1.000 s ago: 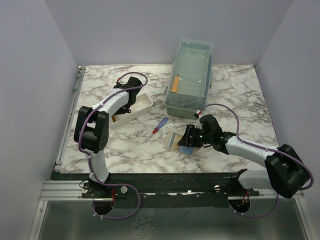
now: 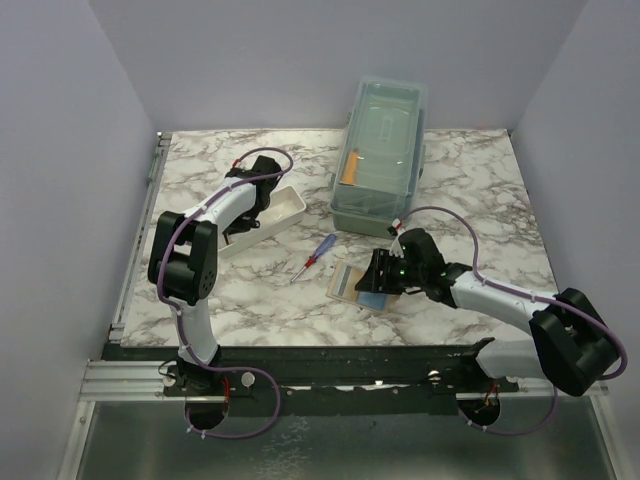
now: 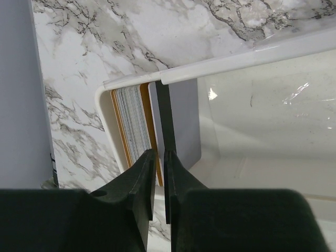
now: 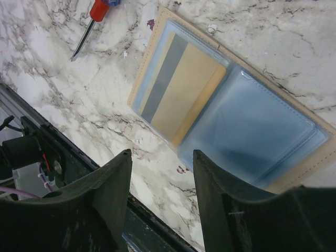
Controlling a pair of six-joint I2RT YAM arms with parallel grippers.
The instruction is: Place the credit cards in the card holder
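Observation:
A white tray [image 3: 257, 63] holds a row of upright cards at one end: a striped card stack [image 3: 131, 123] with orange edges and a grey card [image 3: 178, 118] with a dark band. My left gripper is down at these cards, its fingertips close together at the grey card's edge; whether anything is between them is unclear. Beneath my right gripper, which stands open, lies a card holder [image 4: 315, 121] with blue sleeves and a beige striped card [image 4: 181, 89] in the left one.
A screwdriver [image 2: 322, 247] lies between tray and holder. A large translucent lidded box [image 2: 385, 150] stands at the back centre. The right back of the marble table is clear.
The left arm has shifted very slightly over the tray's card end. The right arm looks unchanged.

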